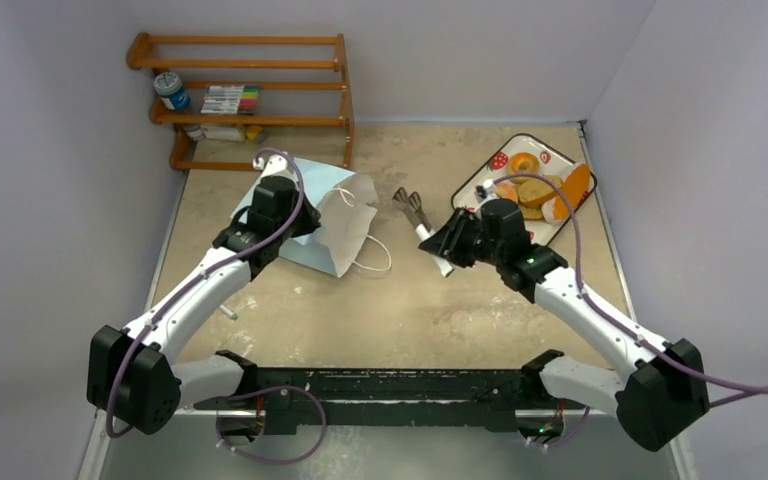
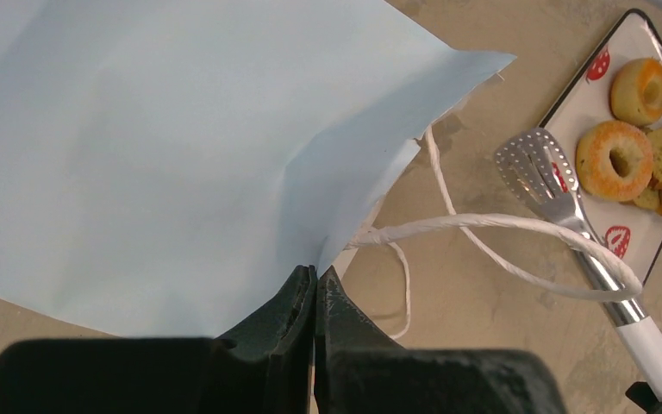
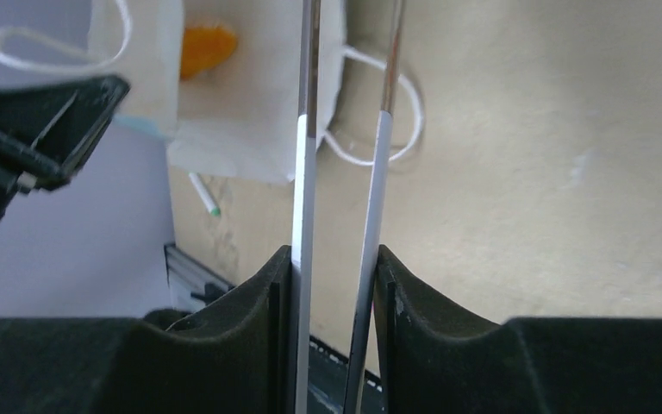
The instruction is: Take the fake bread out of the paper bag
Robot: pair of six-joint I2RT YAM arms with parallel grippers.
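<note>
The pale blue paper bag lies on its side at the left, its mouth and white rope handles facing right. My left gripper is shut on the thin edge of the bag's mouth. An orange bread piece shows inside the bag in the right wrist view. Metal tongs with white grips are held in my right gripper, both tong arms running between its fingers. The tong heads sit right of the bag's mouth, apart from it, with nothing visible between them.
A white strawberry-patterned tray at the back right bears a bagel, an orange bread and other pieces. A wooden rack stands behind the bag. A marker lies at the left. The front middle is clear.
</note>
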